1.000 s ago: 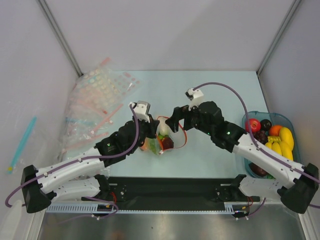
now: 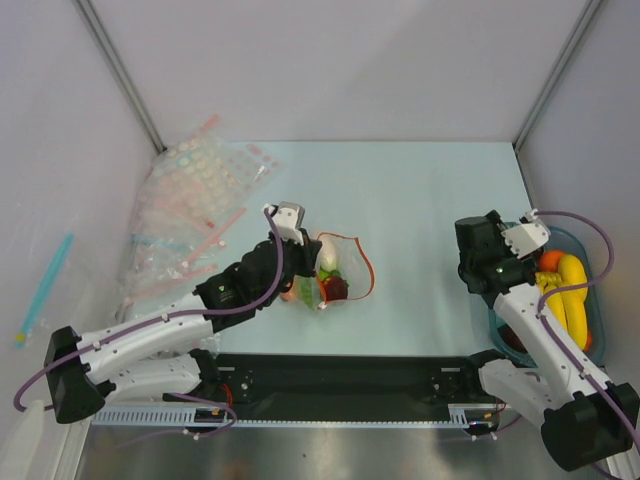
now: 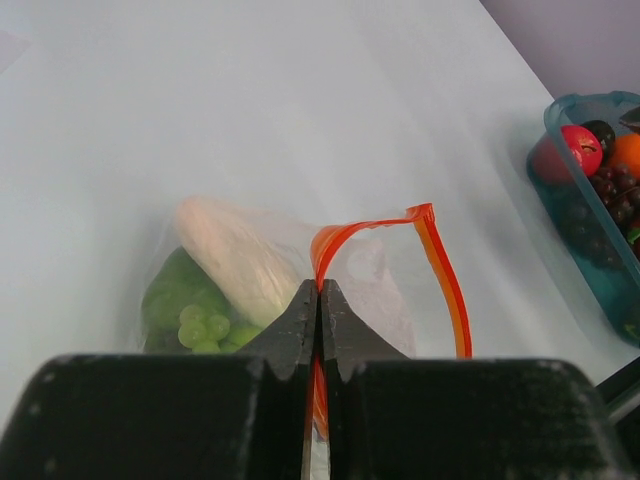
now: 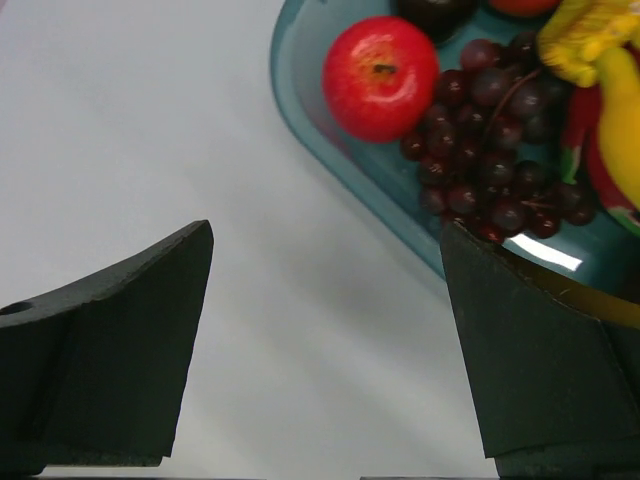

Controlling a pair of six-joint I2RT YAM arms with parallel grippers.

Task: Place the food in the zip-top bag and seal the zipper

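Observation:
The clear zip top bag with an orange rim (image 2: 371, 268) stands mid-table, its mouth spread toward the right. Inside it show a long pale food item (image 3: 235, 255), a green one (image 3: 180, 300) and, in the top view, a dark red one (image 2: 335, 288). My left gripper is shut on the bag's rim at one side of the mouth. At the left edge of the food bin (image 4: 340, 170), my right gripper hangs open and empty. A red apple (image 4: 380, 80) and dark grapes (image 4: 490, 140) lie in the bin beyond its fingertips.
Bananas (image 2: 573, 300) and an orange (image 2: 550, 261) also lie in the bin, by the right wall. Flat clear bags (image 2: 195, 185) cover the table's left side. Between the open bag and the bin the table (image 2: 420, 210) is clear.
My right arm has swung rightward from beside the bag's mouth to the bin, where it now covers the apple in the top view. The left arm and the bag look unmoved.

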